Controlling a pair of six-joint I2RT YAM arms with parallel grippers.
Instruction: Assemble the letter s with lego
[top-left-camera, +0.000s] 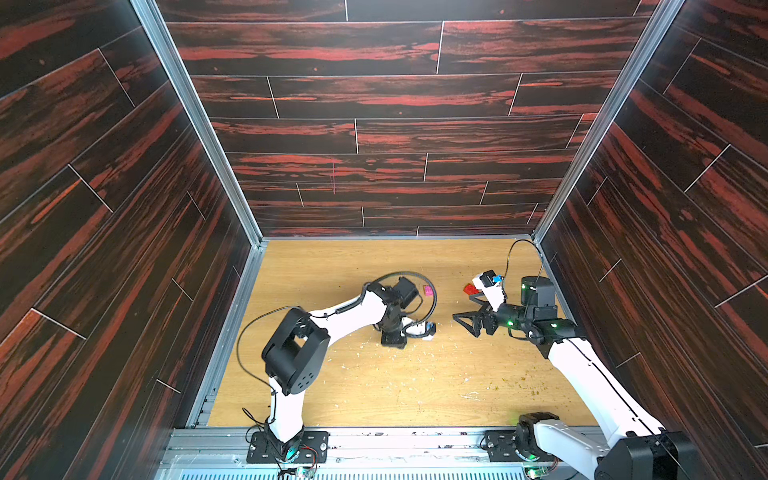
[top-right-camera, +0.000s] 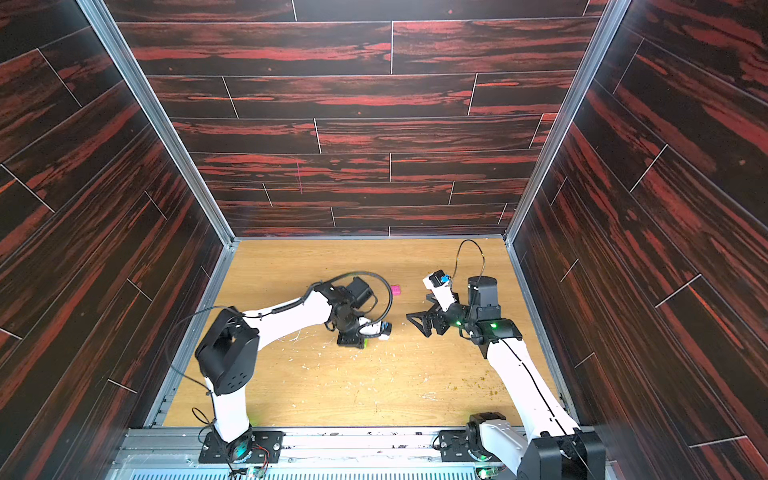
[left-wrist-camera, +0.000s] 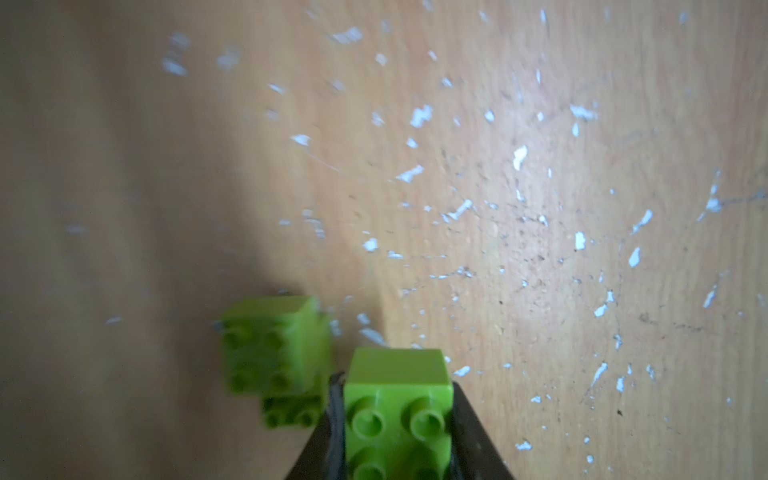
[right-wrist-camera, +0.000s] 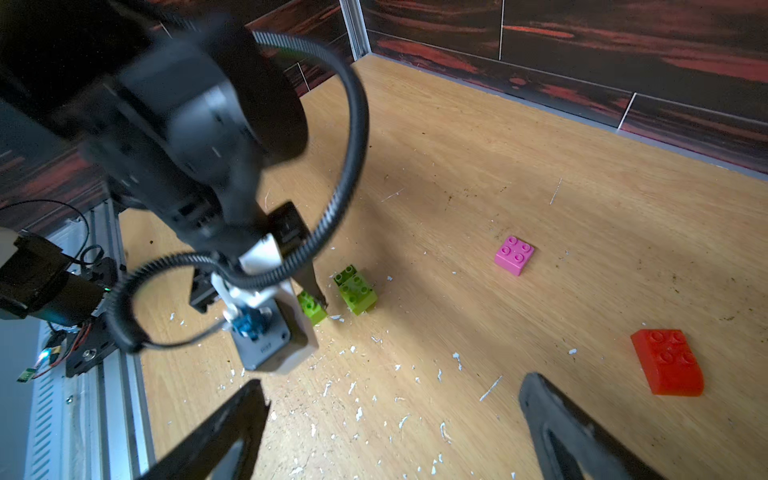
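Observation:
My left gripper is shut on a lime-green brick (left-wrist-camera: 398, 404), its studs facing the wrist camera. Beside that brick, to the left in the left wrist view, a stepped stack of green bricks (left-wrist-camera: 276, 344) rests on the table. The right wrist view shows this stack (right-wrist-camera: 357, 292) close to the held brick (right-wrist-camera: 311, 307), apart from it. My right gripper stands open and empty, pointed toward the left arm. A pink brick (right-wrist-camera: 514, 254) and a red brick (right-wrist-camera: 666, 361) lie loose. The left arm hides part of the held brick in the top views.
White flecks and scratches mark the wooden table (top-left-camera: 456, 392), whose front middle is clear. Between the two grippers hangs the left arm's cable loop (right-wrist-camera: 352, 120). Dark walls (top-left-camera: 400, 192) close off the back and sides.

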